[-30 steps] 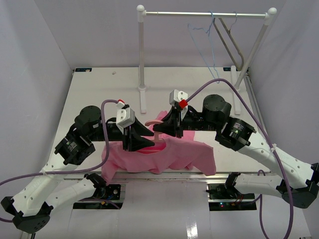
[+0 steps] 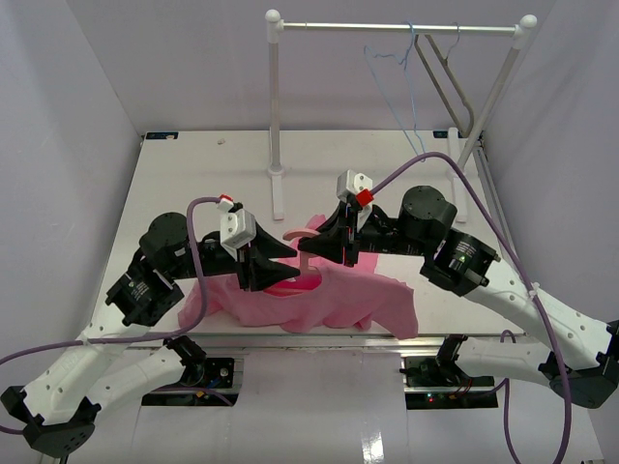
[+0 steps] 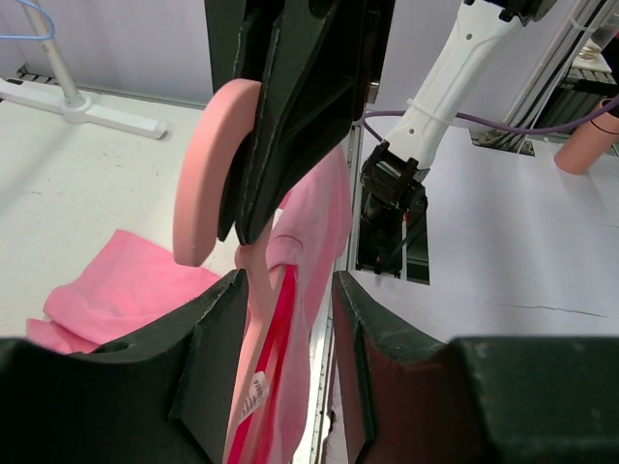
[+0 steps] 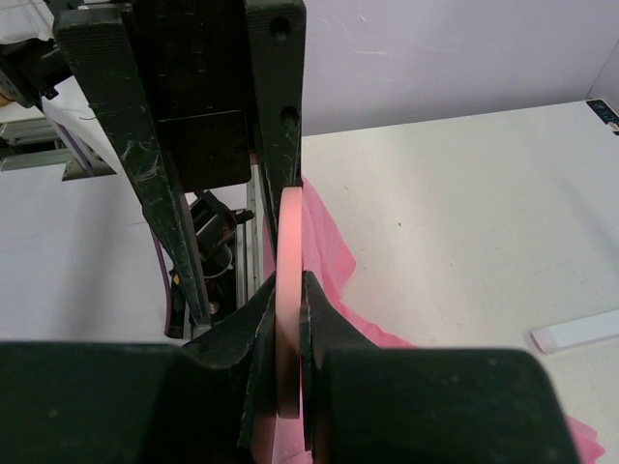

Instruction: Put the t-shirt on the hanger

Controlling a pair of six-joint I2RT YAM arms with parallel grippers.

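Observation:
A pink t-shirt (image 2: 358, 304) lies bunched at the table's front edge, beneath both grippers. A pink hanger (image 3: 201, 174) stands upright between them, its lower part inside the shirt's opening. My right gripper (image 2: 309, 246) is shut on the hanger, whose pink strip (image 4: 288, 290) runs between its fingers in the right wrist view. My left gripper (image 2: 288, 259) stands open at the hanger's left, its fingertips (image 3: 353, 300) either side of the hanger and pink fabric in the left wrist view; whether they touch is unclear.
A white rack (image 2: 348, 27) stands behind, with blue hangers (image 2: 382, 82) and bare hangers on its bar. The table (image 2: 193, 169) is clear at the back left and centre.
Over the last second my left gripper has shifted slightly. The shirt's left end has moved a little. The right gripper is almost still.

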